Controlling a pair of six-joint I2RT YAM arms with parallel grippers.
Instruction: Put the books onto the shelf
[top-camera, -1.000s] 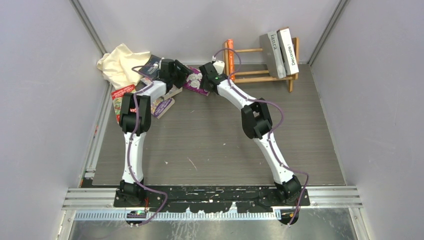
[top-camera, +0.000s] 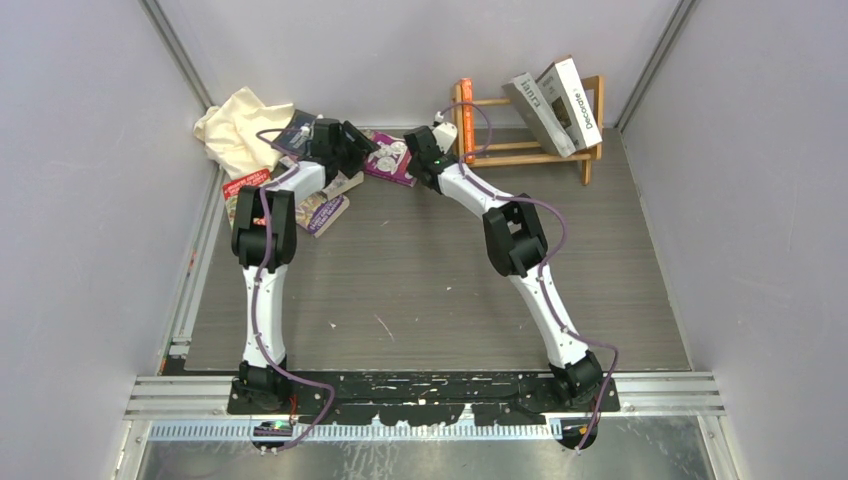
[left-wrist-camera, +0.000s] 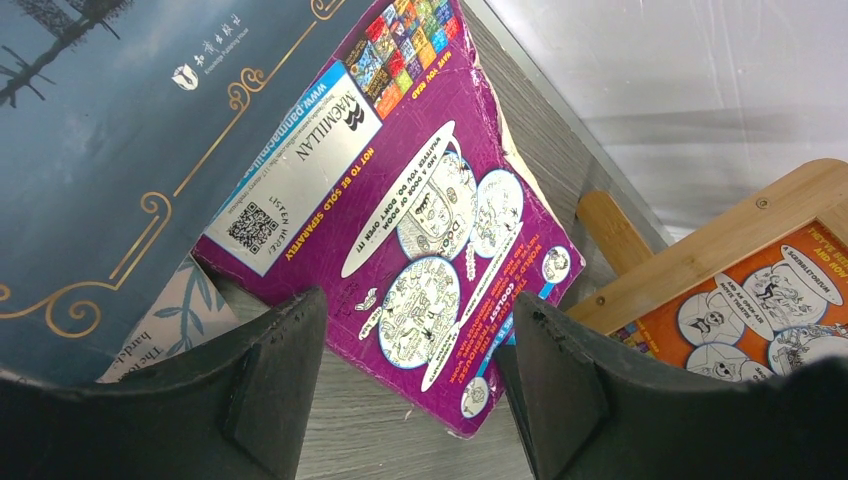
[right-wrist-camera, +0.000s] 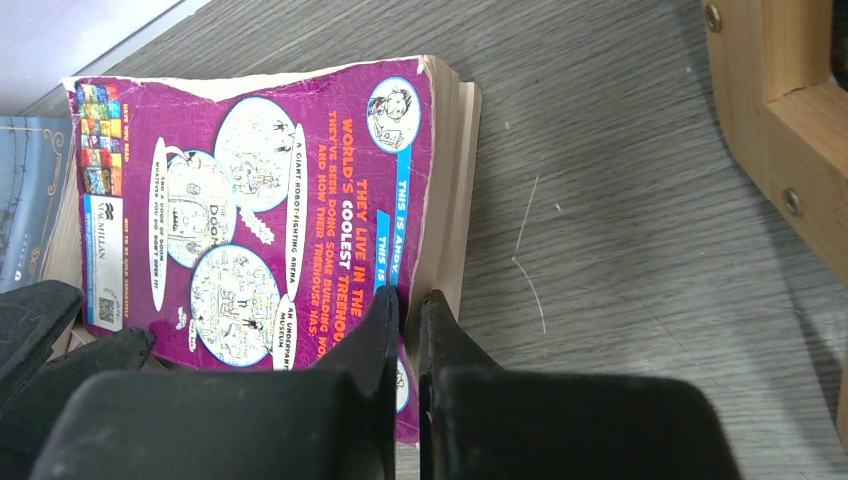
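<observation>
A purple book (top-camera: 388, 158) lies at the back of the table, its printed back cover facing up. My right gripper is at the book's right-hand edge, shut on that edge of the purple book (right-wrist-camera: 250, 220). Above the same book, my left gripper stands open; its fingers are apart, with the purple cover (left-wrist-camera: 420, 270) visible below the gap. A dark blue book (left-wrist-camera: 120, 130) overlaps the purple one at its left. Further left, a red book (top-camera: 243, 190) and another purple-spined book (top-camera: 325, 216) lie in the loose group, partly covered by my left arm.
The wooden rack (top-camera: 530, 158) stands at the back right, holding an orange book (top-camera: 466, 115) and two box files, one grey (top-camera: 538, 115) and one white (top-camera: 572, 100), both leaning left. Cream cloth (top-camera: 240, 135) is heaped at the back left. The front of the table is clear.
The rack has shifted slightly right, and the two files in it have tipped over to the left. Both arms have moved only a little; the right gripper has edged right.
</observation>
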